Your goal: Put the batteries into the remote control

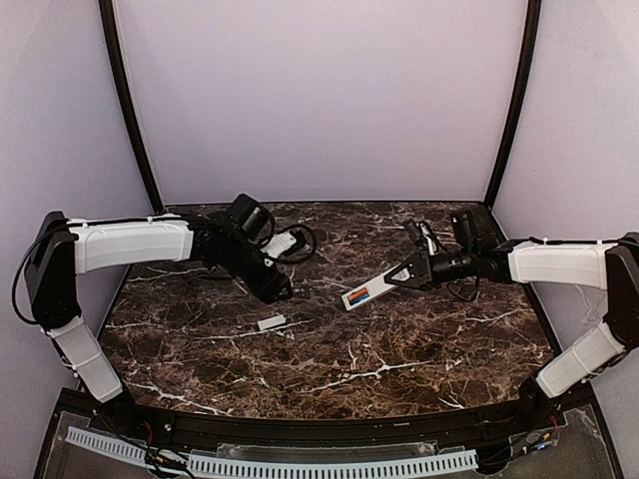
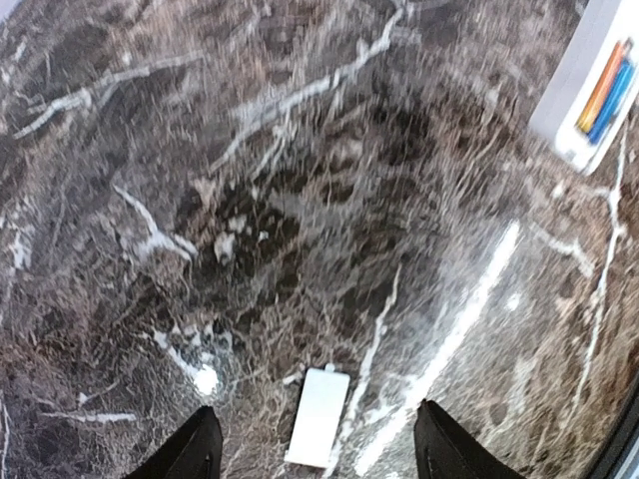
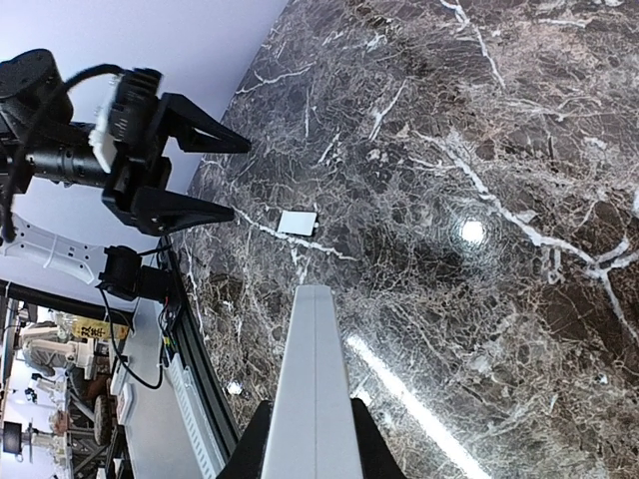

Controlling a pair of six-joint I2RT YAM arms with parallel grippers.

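Note:
The white remote control [image 1: 377, 283] is held tilted above the table, my right gripper [image 1: 409, 269] shut on it; in the right wrist view it fills the bottom centre [image 3: 312, 389]. An orange battery [image 2: 601, 88] and a blue battery [image 2: 611, 100] lie side by side in its compartment. A small white cover [image 1: 271, 322] lies on the marble, also in the left wrist view [image 2: 318, 417]. My left gripper stands open above and behind the cover, apart from the remote, with nothing between its fingers.
The marble table [image 1: 359, 369] is clear around the cover and towards the front and back. Dark rails run along its front edge, and pale walls stand at the back and sides.

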